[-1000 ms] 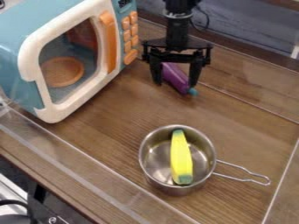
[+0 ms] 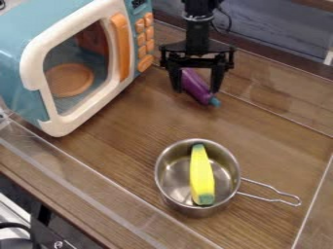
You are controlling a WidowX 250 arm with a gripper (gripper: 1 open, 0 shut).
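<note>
A purple eggplant (image 2: 197, 88) lies on the wooden counter beside the toy microwave, tilted toward the back. Over its upper end is my black gripper (image 2: 197, 78), open, with its fingers down around or just above it; whether they touch it I cannot tell. In the lower middle a steel pan (image 2: 174, 179) holds a yellow elongated vegetable (image 2: 202, 176), its handle pointing right.
The blue-and-white toy microwave (image 2: 26, 39) stands at the left with its door shut and an orange plate (image 2: 69, 80) inside. The counter's middle and right are clear. A low brown wooden rim runs along the back.
The eggplant looks nearly unmoved.
</note>
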